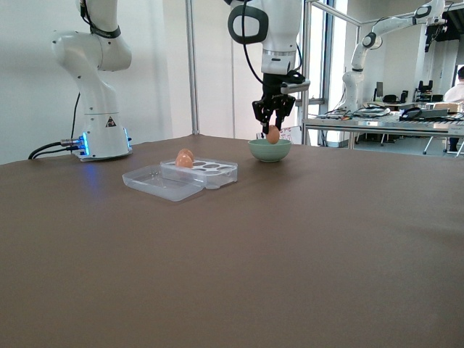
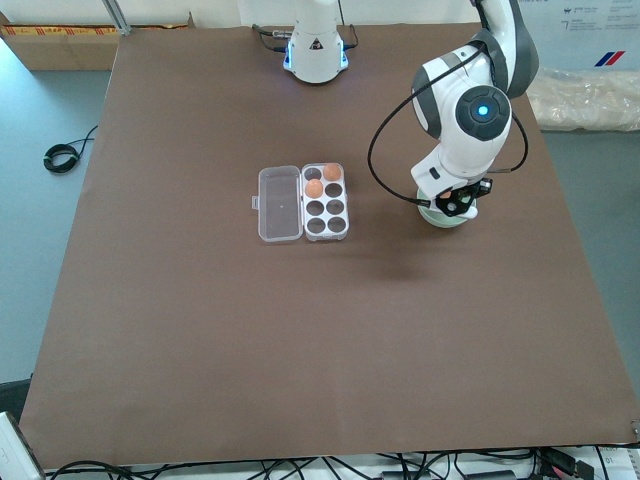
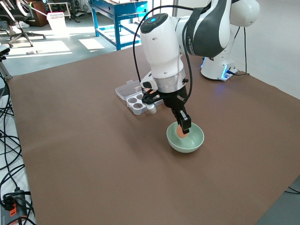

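Note:
My black gripper (image 1: 272,119) hangs over a pale green bowl (image 1: 270,153) with a brown egg (image 1: 272,135) between its fingertips, low at the bowl's rim; in the right view the egg (image 3: 182,131) shows inside the bowl's outline, partly behind the fingers. Whether the fingers press on it is hard to tell. From the left, the gripper (image 2: 457,201) covers much of the bowl (image 2: 440,219). An open clear egg box (image 2: 325,215) holds two more brown eggs (image 2: 314,188), the other visible cups empty.
My white robot arm (image 2: 315,50) stands at the back edge of the brown table (image 2: 300,340). The table's front and middle are clear. Cables lie along the front edge, off the tabletop.

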